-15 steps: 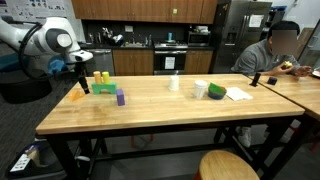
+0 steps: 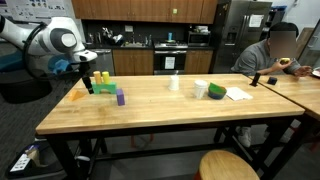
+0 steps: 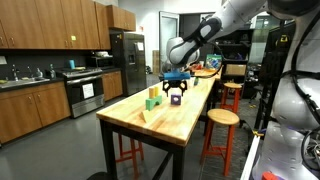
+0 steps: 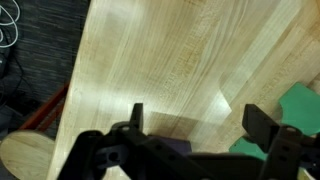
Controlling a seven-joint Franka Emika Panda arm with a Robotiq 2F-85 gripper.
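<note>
My gripper stands open above the wooden table [image 4: 150, 60], its two dark fingers wide apart and only bare tabletop showing between their tips. A purple block [image 4: 175, 145] is partly hidden behind the gripper body in the wrist view, and green blocks [image 4: 300, 108] lie by the right finger. In exterior view 1 the purple block [image 2: 121, 97] stands to the right of the green blocks [image 2: 104, 87], with yellow pieces [image 2: 97, 77] on or behind them. A flat orange piece [image 2: 77, 95] lies near the table's left end.
A white container [image 2: 174, 83], a white cup [image 2: 200, 89], a green bowl [image 2: 216, 91] and a paper sheet [image 2: 238, 93] occupy the table's right half. A person [image 2: 280, 55] sits beyond the right end. The front strip of the table is clear.
The gripper has shifted slightly over the table's left end, near the green blocks. The objects on the table look unmoved.
</note>
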